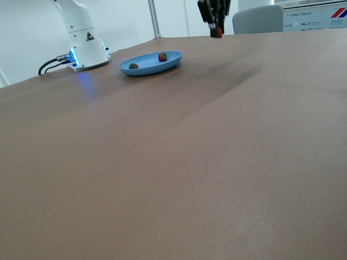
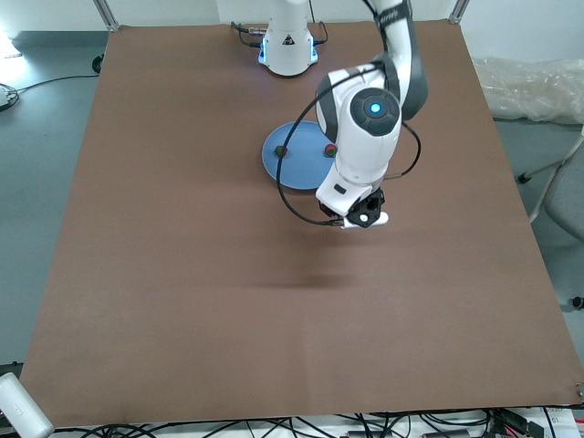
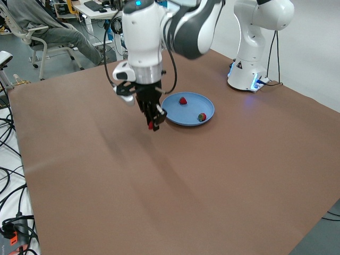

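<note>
A blue plate rests on the brown table with two strawberries on it, set apart. My gripper hangs above the table just beside the plate, with something red at its fingertips; whether that is a held berry or part of the fingers, and how far the fingers stand apart, I cannot tell. In the left view the fingertips are hidden under the arm's head.
The robot's white base stands behind the plate. The brown table is bare in front and around. Cables run along one edge, outside the tabletop.
</note>
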